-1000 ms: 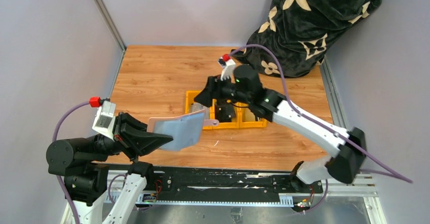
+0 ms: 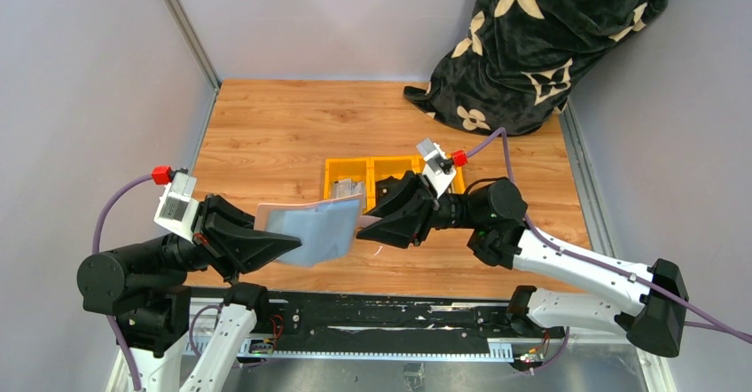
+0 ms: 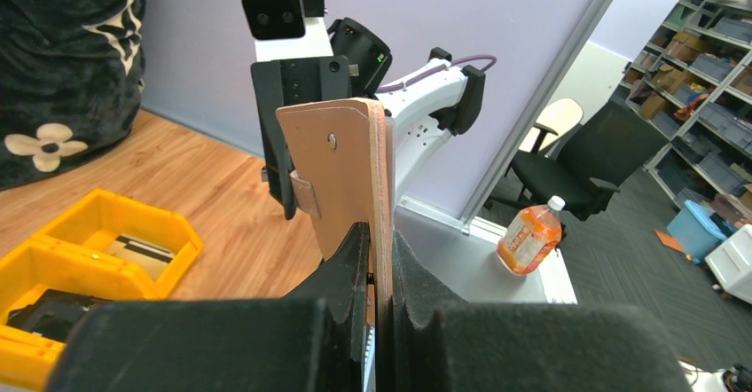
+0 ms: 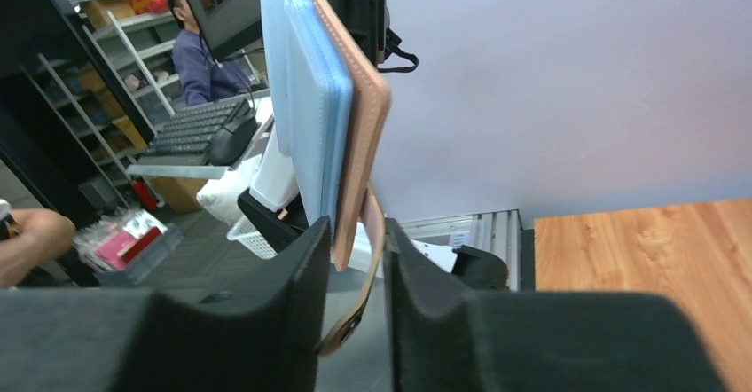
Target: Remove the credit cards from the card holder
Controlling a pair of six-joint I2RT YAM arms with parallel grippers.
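Observation:
A pink card holder (image 2: 321, 229) with light blue sleeves (image 4: 312, 99) is held up above the table's front part. My left gripper (image 2: 285, 245) is shut on its left part, and in the left wrist view the pink cover (image 3: 324, 166) rises edge-on from between the fingers. From the holder's right edge a pink strap (image 4: 372, 219) reaches into the gap of my right gripper. That gripper is part open; its fingers stand on both sides of the strap, with a gap still visible. No separate card can be made out in the sleeves.
A yellow divided tray (image 2: 348, 162) with small things in it stands behind the holder, partly hidden by the right arm. A dark patterned cloth (image 2: 532, 64) covers the back right. The wooden table (image 2: 266, 130) is bare at the left and back.
From above the tray, my right gripper has come forward and up to the holder's right side. Its fingers have narrowed around the strap. The left arm and holder have barely moved.

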